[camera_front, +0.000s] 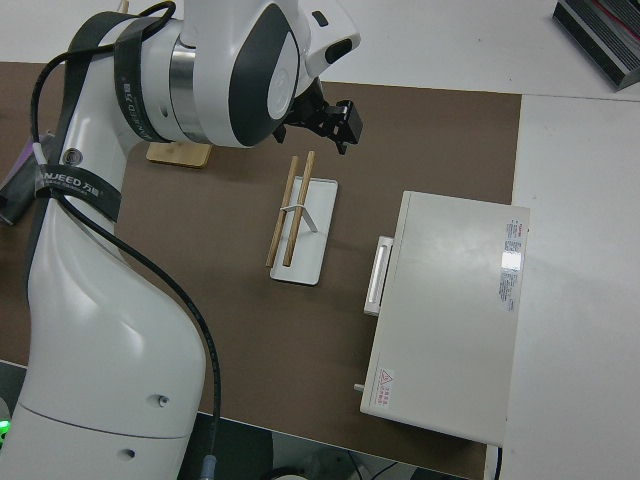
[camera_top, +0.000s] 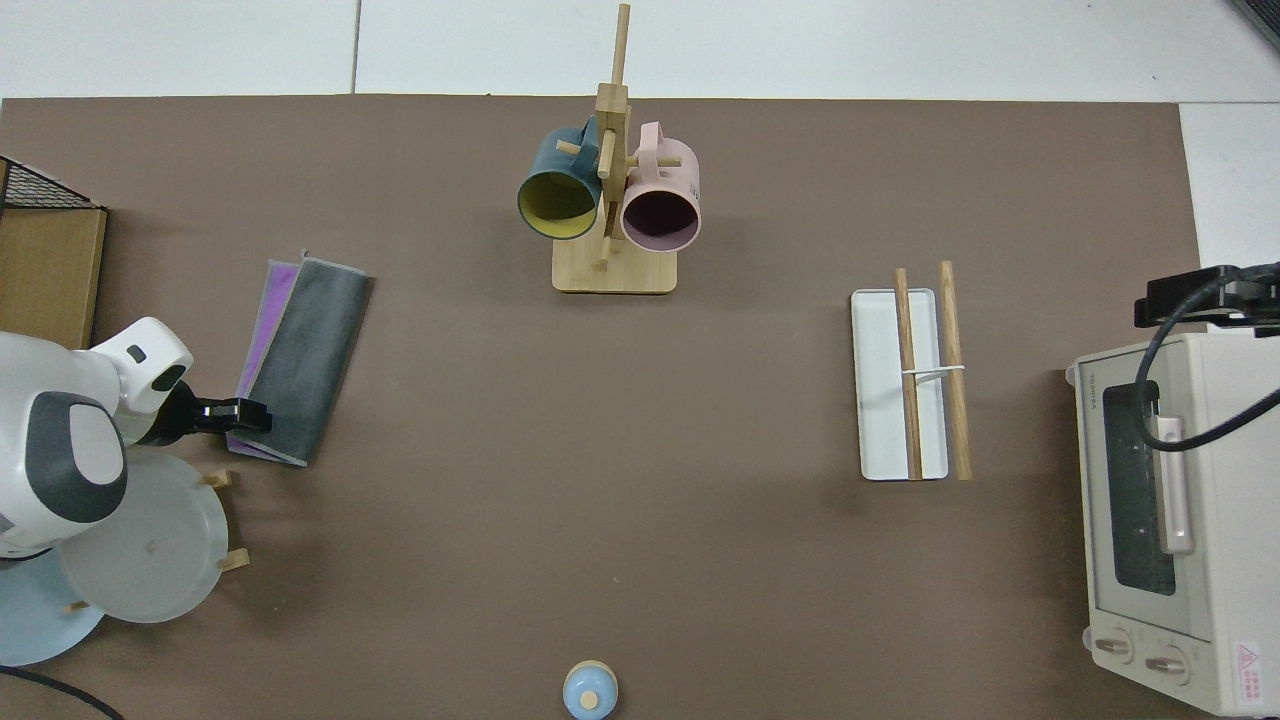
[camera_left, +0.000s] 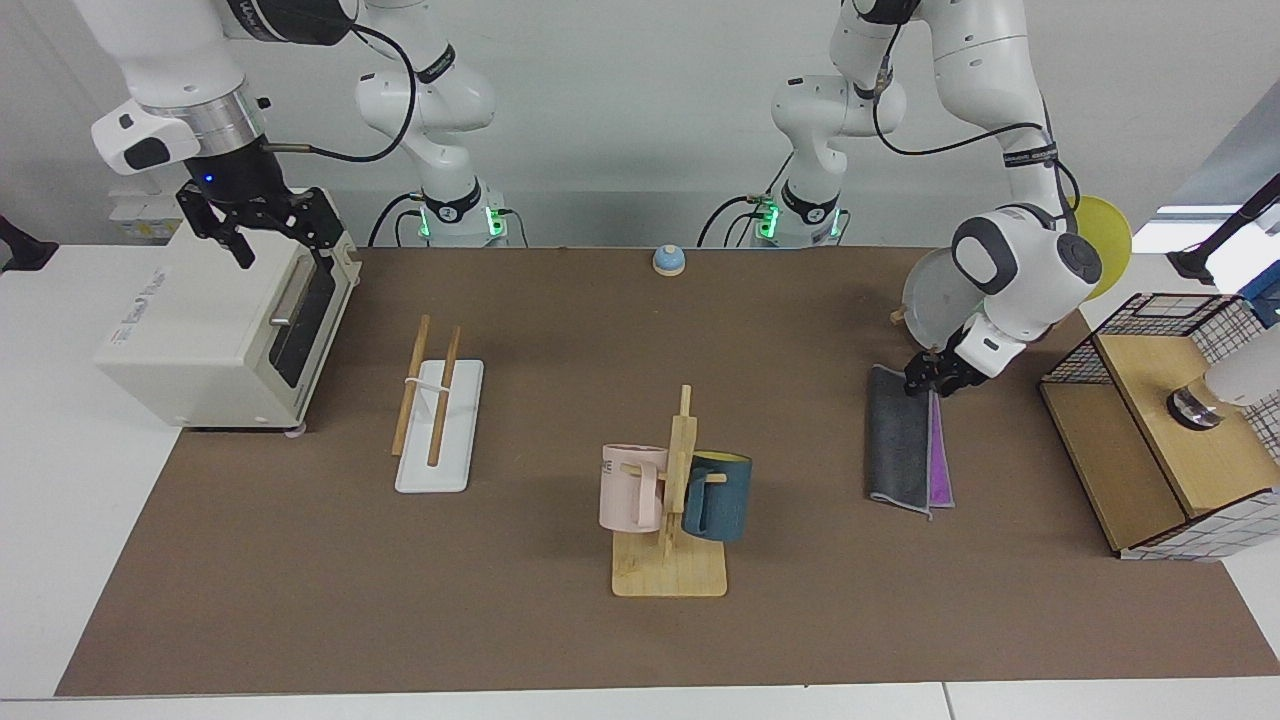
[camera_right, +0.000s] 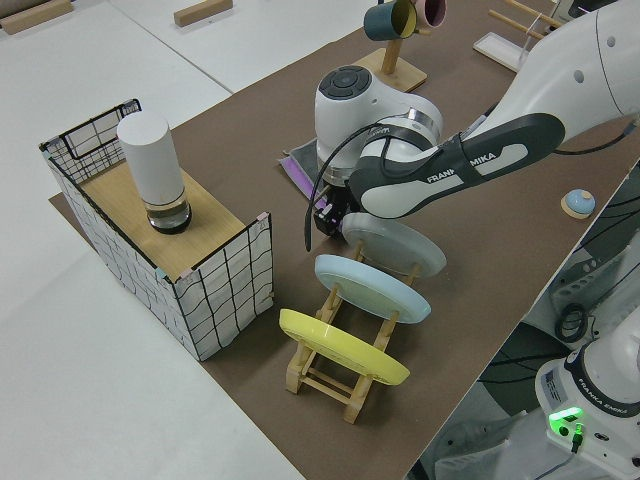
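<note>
My left gripper (camera_top: 252, 415) is low at the left, over the near end of the grey and purple folded cloths (camera_top: 314, 348), beside the plate rack with plates (camera_top: 144, 540); whether it is open or shut is unclear. My right gripper (camera_front: 342, 125) hangs above the white toaster oven (camera_front: 445, 310); its fingers are hard to judge. A wooden mug tree (camera_top: 612, 270) holds a blue mug (camera_top: 540, 180) and a pink mug (camera_top: 672, 180).
A white board with two wooden sticks (camera_top: 876, 384) lies at right centre. A small blue round object (camera_top: 606, 690) sits near the edge. A wire basket with wooden shelves (camera_top: 48, 270) stands at the left. The mat's middle is clear.
</note>
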